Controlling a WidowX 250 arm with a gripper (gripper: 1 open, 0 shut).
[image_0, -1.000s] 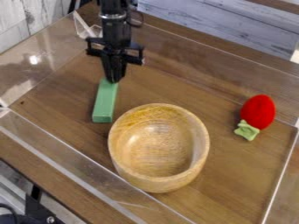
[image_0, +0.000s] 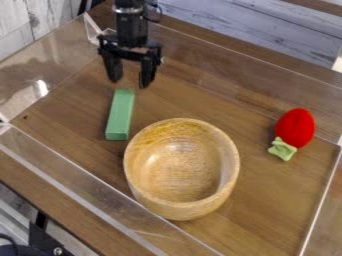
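Observation:
The dark gripper (image_0: 131, 68) hangs at the upper left with its fingers apart, open, just above the far end of a green rectangular block (image_0: 119, 114) lying on the wooden table (image_0: 227, 95). A large wooden bowl (image_0: 181, 200) sits below and right of the block. A red oval object (image_0: 295, 127) with a small pale green piece (image_0: 282, 149) below it lies at the right.
The middle and upper right of the table are clear. Clear rails or walls run along the lower left and right edges.
The gripper has risen away from the block's far end since about a second ago. The block, bowl and red object look unmoved.

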